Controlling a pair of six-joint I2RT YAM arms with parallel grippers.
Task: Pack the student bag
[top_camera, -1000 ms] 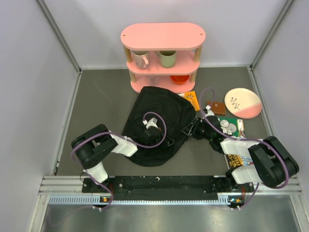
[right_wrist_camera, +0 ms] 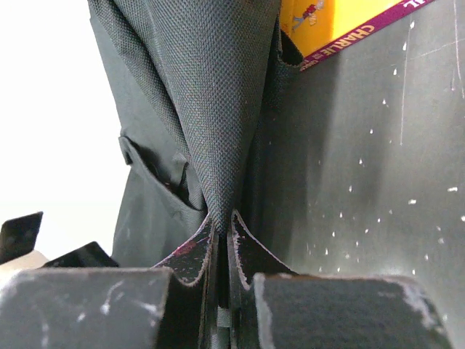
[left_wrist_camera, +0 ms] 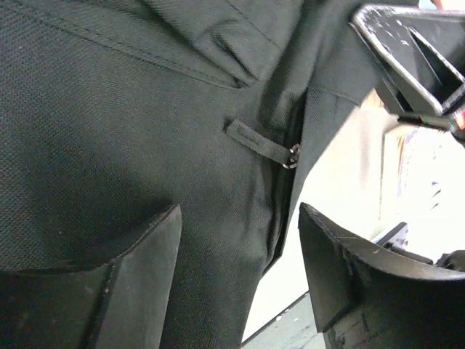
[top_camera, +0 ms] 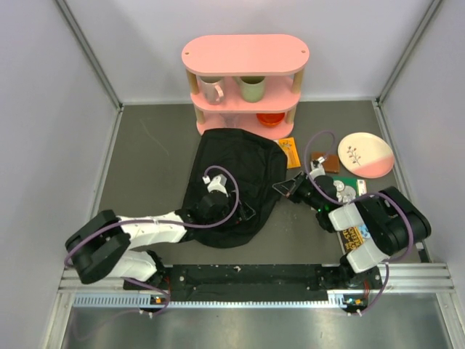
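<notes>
A black cloth bag (top_camera: 231,163) lies flat in the middle of the table. In the right wrist view, my right gripper is shut on a fold of the bag's right edge, the fabric (right_wrist_camera: 218,109) running up from between its tips. My left gripper (top_camera: 247,211) stands open over the bag's lower part. In the left wrist view its fingers (left_wrist_camera: 142,280) are spread, nothing held between them. Ahead of them a zipper pull tab (left_wrist_camera: 258,143) lies on the bag, beside the bag's edge. The right gripper's fingers (left_wrist_camera: 407,62) show at that view's top right.
A pink shelf (top_camera: 245,54) with mugs (top_camera: 252,89) and an orange bowl (top_camera: 271,119) stands behind the bag. A yellow book (right_wrist_camera: 327,29) touches or nears the bag's right edge. Right of it are a brown item (top_camera: 325,161), a plate (top_camera: 365,155) and more books (top_camera: 354,238). The left of the table is clear.
The right gripper has shut on the bag's edge. My left arm has swung leftward, its gripper still over the bag.
</notes>
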